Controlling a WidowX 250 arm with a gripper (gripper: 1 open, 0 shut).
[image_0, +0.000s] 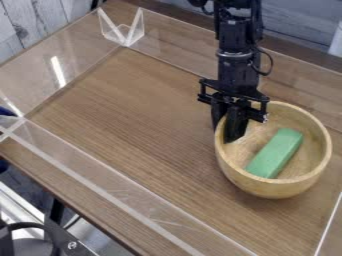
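Note:
My black gripper reaches down from the top centre to the left rim of a tan round bowl. Its fingertips are at that rim and appear closed on it, though the dark fingers hide the exact grip. A green oblong block lies inside the bowl, toward its right half.
The wooden table is clear across the left and middle. A small clear V-shaped plastic piece is at the back left. Black cables and hardware are at the lower left corner.

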